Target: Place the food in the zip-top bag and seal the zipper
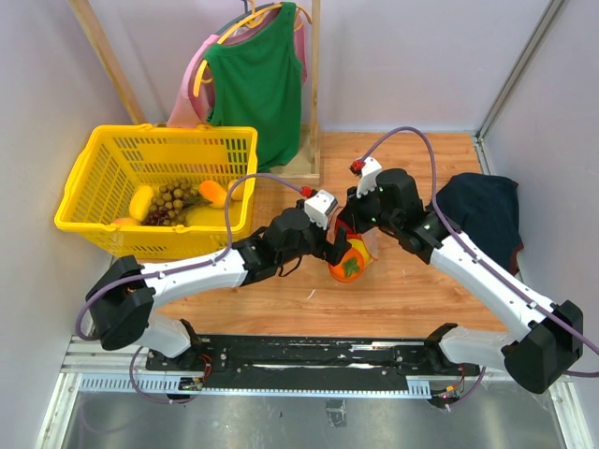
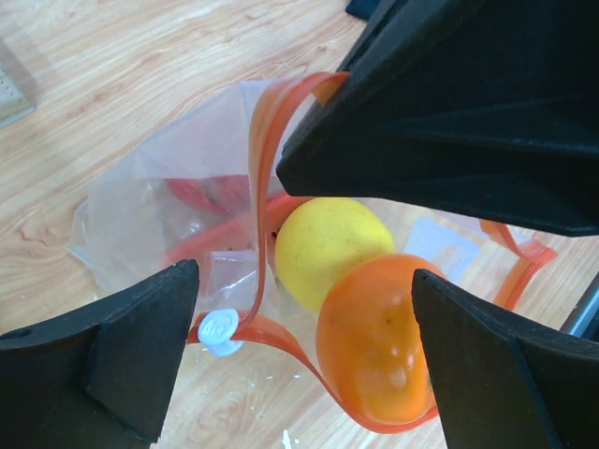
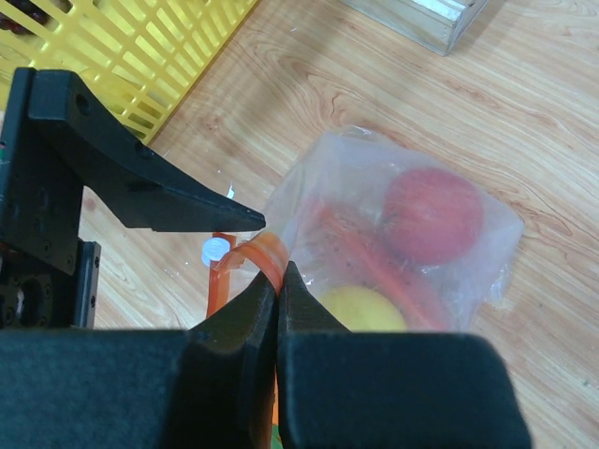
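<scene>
The clear zip top bag [image 3: 314,173] lies on the table, its orange-edged mouth facing the front. Inside are a yellow food piece [image 2: 328,238], a round red one [image 3: 433,215] and a long red one. An orange tomato-like food [image 2: 370,337] with a green leaf sits within the mouth's rim, beside the yellow piece. My left gripper stands open over the mouth, nothing gripped between its spread fingers. At the upper rim, my right gripper is shut on the bag's orange zip strip. A pale blue slider [image 2: 219,325] sits on the strip.
A yellow basket [image 1: 82,192] at the left holds grapes and other food. Behind the arms stands a wooden clothes rack [image 1: 315,94] with hanging garments. A dark cloth [image 1: 479,215] lies at the right. The table's front middle is clear.
</scene>
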